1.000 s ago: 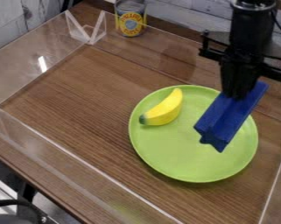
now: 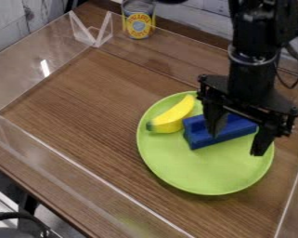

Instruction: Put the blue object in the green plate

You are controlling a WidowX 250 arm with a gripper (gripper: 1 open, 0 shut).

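Observation:
The blue block [image 2: 203,138] lies flat across the upper part of the green plate [image 2: 195,177], just right of a yellow banana [image 2: 173,115]. My black gripper [image 2: 239,132] is low over the block, its two fingers spread wide apart. The left finger [image 2: 214,116] covers part of the block, and the right finger [image 2: 264,141] is near its right end. Parts of the block are hidden behind the gripper. Whether the fingers touch the block I cannot tell.
A yellow and grey can [image 2: 137,19] stands at the back, with a clear plastic stand [image 2: 93,28] left of it. Bare wooden table [image 2: 83,112] stretches left of the plate. A dark cable [image 2: 12,218] lies at the lower left corner.
The blue block has gone from hanging upright under the gripper to lying on the plate beside the banana. My gripper has come lower and left, and its fingers have spread.

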